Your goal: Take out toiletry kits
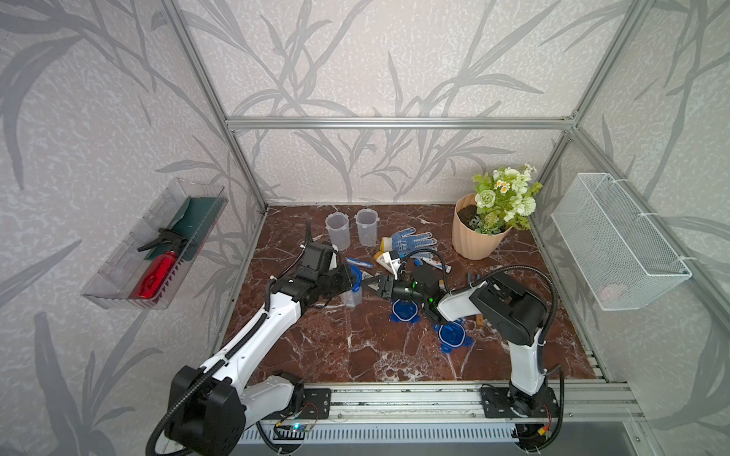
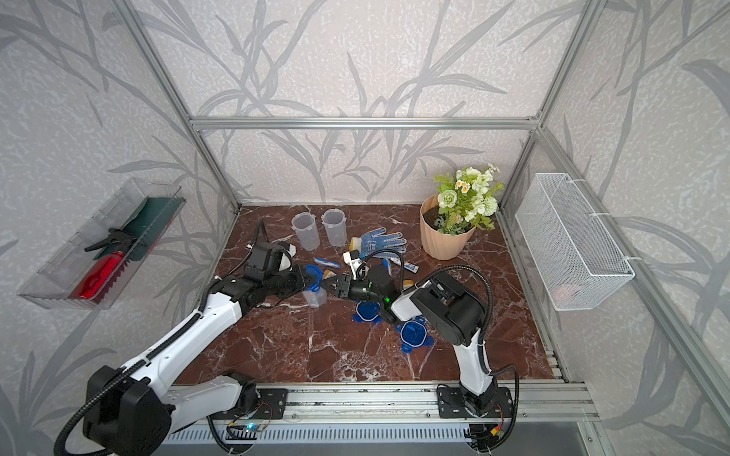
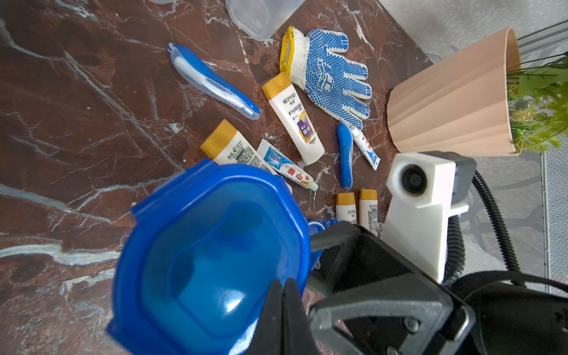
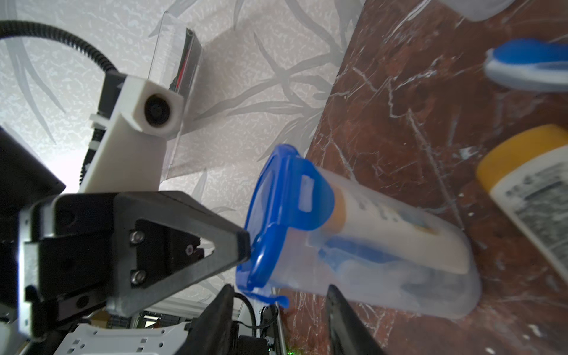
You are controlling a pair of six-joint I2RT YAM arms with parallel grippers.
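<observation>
A clear cup (image 4: 378, 254) with a blue lid (image 4: 272, 219) is near the table's middle. A pale bottle shape and something blue show through its wall. In the left wrist view the lid (image 3: 219, 272) fills the lower left, tilted. My left gripper is shut, its fingertips against or just over the lid's edge. My right gripper is beside the lid from the right. Its fingers (image 4: 340, 313) are spaced apart, with a blue lid flap showing behind the gap; whether they press on anything cannot be seen.
Two empty clear cups (image 1: 366, 226) stand at the back. Bottles (image 3: 294, 118), toothbrush cases (image 3: 213, 82), toothpaste tubes (image 3: 288, 164) and a glove (image 3: 331, 71) lie on the table. Loose blue lids (image 1: 451, 334) are in front of the right arm; a flowerpot (image 1: 471, 228) stands back right.
</observation>
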